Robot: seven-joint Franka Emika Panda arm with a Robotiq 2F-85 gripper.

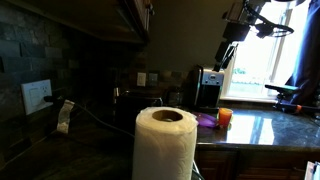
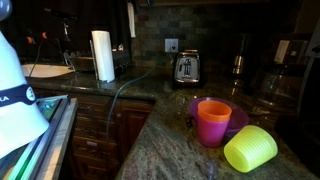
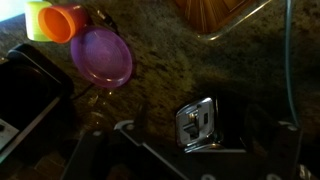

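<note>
High above the counter, my gripper (image 1: 222,62) hangs in the upper right of exterior view 1. In the wrist view its dark fingers stand wide apart at the bottom, with a shiny toaster (image 3: 197,122) below them on the counter. Exterior view 2 shows the toaster (image 2: 187,68) against the back wall. A purple bowl (image 3: 101,56), an orange cup (image 3: 66,22) and a yellow-green cup (image 3: 38,20) are grouped at the wrist view's upper left. The orange cup (image 2: 212,125) is upright; the yellow-green cup (image 2: 250,149) lies tilted in front of the purple bowl (image 2: 240,118).
A paper towel roll (image 1: 165,145) stands close to the first exterior camera. Brown wood below the counter's inner corner is at the wrist view's top edge. A coffee maker (image 2: 283,75) stands at the right in exterior view 2. The counter's near left part (image 2: 165,140) is clear.
</note>
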